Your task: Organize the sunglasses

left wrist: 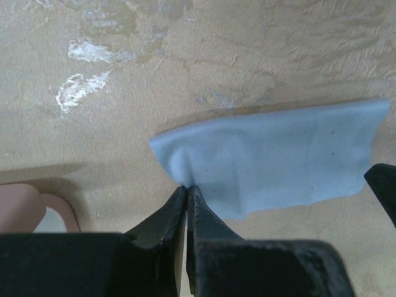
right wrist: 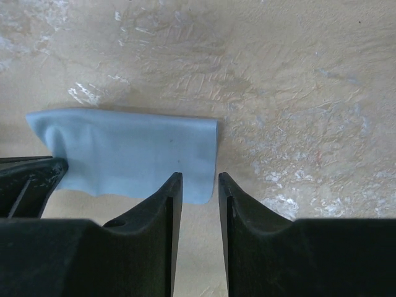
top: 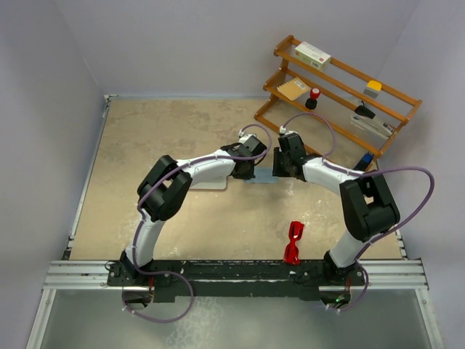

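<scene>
A light blue cloth [top: 262, 175] lies flat near the table's middle, puckered at its left end. Onto that end my left gripper is shut, pinching a fold of the cloth [left wrist: 278, 161] between its fingertips. My right gripper is open over the cloth's right end, fingers parted astride its right edge, with nothing visibly gripped. A red item [top: 293, 243], seemingly the sunglasses, rests on the table toward the front right, away from both grippers.
A pale case or tray [top: 209, 184] lies left of the cloth, partly under the left arm. At the back right stands a wooden rack [top: 334, 97] with several items. Table space at the left and front is otherwise clear.
</scene>
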